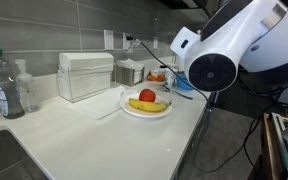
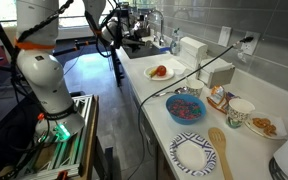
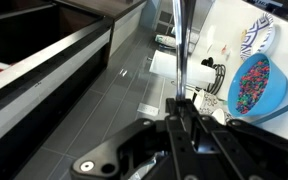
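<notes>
In the wrist view my gripper is shut on a long, shiny metal utensil [image 3: 181,55], which runs from the fingers up past the top edge of the frame. What kind of utensil it is cannot be made out. Off to the right and below it is a blue bowl [image 3: 272,101] full of small coloured pieces, apart from the gripper. A patterned plate [image 3: 258,36] lies beyond the bowl. From outside, the bowl [image 2: 186,119] and the blue-and-white plate [image 2: 192,153] stand on the white counter. Neither exterior view shows the fingers clearly.
A fruit plate [image 1: 131,111] holds a red fruit and a banana. A wooden spoon [image 2: 220,141] lies beside the patterned plate, and a paper cup [image 2: 238,112] and a snack plate [image 2: 268,127] stand along the wall side. A dark cable [image 2: 209,63] crosses above the counter. The counter's near left part is bare.
</notes>
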